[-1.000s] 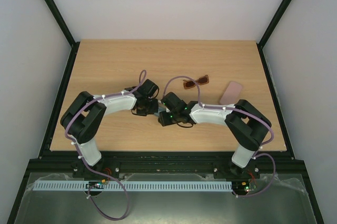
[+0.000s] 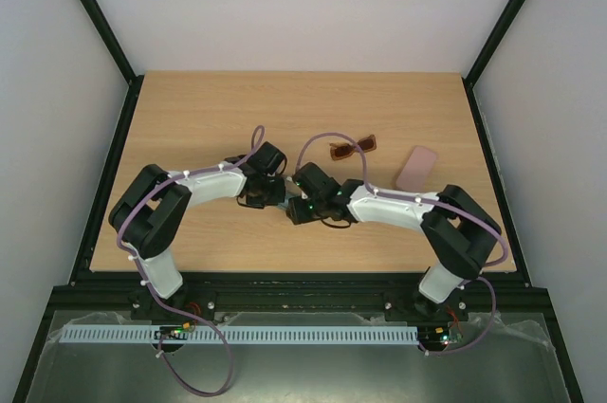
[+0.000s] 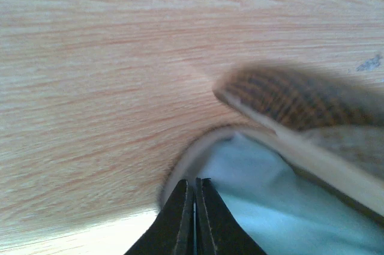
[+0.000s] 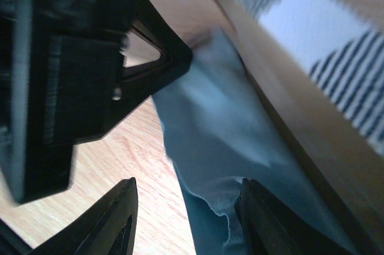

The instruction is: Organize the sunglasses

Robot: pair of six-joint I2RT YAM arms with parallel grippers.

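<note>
Brown sunglasses point(image 2: 353, 147) lie on the table beyond my right gripper. At the table's middle, largely hidden by both grippers in the top view, is a blue cloth point(image 3: 270, 207) with a brown-edged item point(image 3: 300, 105) over it. My left gripper is shut at the cloth; whether any cloth is between its fingertips is unclear. My right gripper is open, its fingers either side of the blue cloth's edge, beside the left gripper's dark body in the right wrist view.
A pink rectangular item point(image 2: 416, 168) lies at the right of the table. The back and left-back of the table are clear. The two arms are close together at the middle.
My right arm has shifted slightly, its elbow moving rightward over the last second. The left arm looks unchanged.
</note>
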